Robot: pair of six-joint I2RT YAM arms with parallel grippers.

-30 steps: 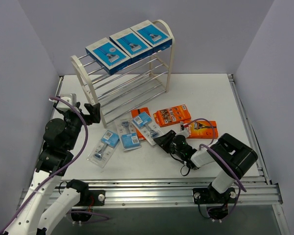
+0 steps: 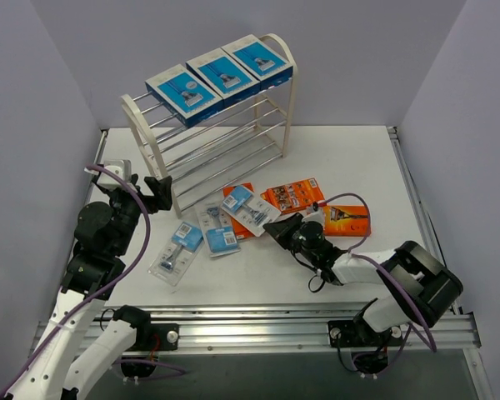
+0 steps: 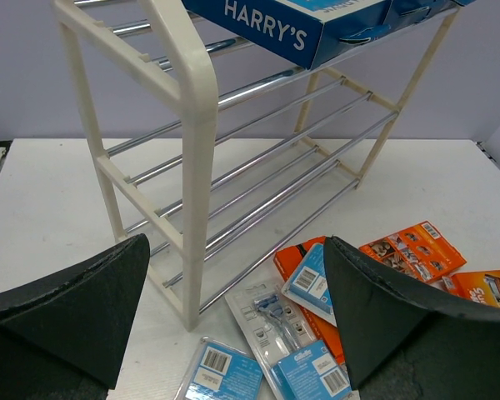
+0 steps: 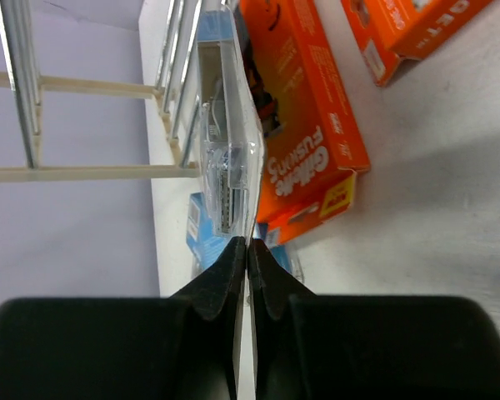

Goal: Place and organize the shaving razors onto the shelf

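My right gripper is shut on the hanger end of a clear blister razor pack (image 4: pixel 233 158), which stands edge-on in the right wrist view. From above, that pack shows a blue label at its far end, with the right gripper (image 2: pixel 277 232) at its near corner. Two more blue-labelled razor packs, a middle one (image 2: pixel 217 229) and a left one (image 2: pixel 177 251), lie on the table. Open and empty, my left gripper hangs left of the white shelf rack (image 2: pixel 233 137), whose lower rods are bare. Orange razor boxes (image 2: pixel 293 197) lie to the right.
Three blue boxes (image 2: pixel 224 77) fill the rack's top tier. Another orange box (image 2: pixel 347 221) lies beside my right gripper, and one more (image 3: pixel 317 308) is partly under the packs. The table's front (image 2: pixel 233 287) and right side are otherwise bare.
My right gripper has shifted slightly up in the top view. The pack has turned a little in the top view. The left arm is practically still.
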